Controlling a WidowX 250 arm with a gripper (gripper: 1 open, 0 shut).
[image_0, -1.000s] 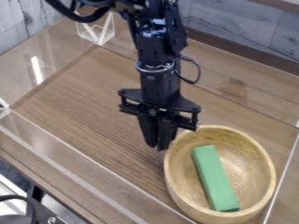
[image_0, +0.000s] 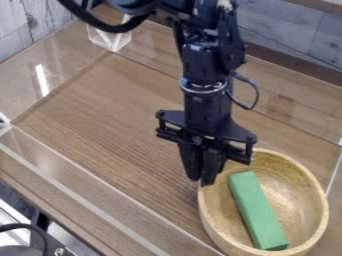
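The black robot arm comes down from the top of the view, its gripper (image_0: 203, 160) low over the left rim of a round beige bowl (image_0: 310, 200). A long green block (image_0: 258, 210) lies in the bowl, to the lower right of the gripper. The fingertips are dark and overlap the rim, so I cannot tell how far apart they are or whether they touch the bowl.
The wooden table (image_0: 107, 150) is mostly bare to the left and behind. A clear object stands at the back left, and grey wooden walls border the table. A black cable lies at the lower left corner.
The gripper has moved slightly to the right. The bowl with the green block has shifted a little right and down in the view.
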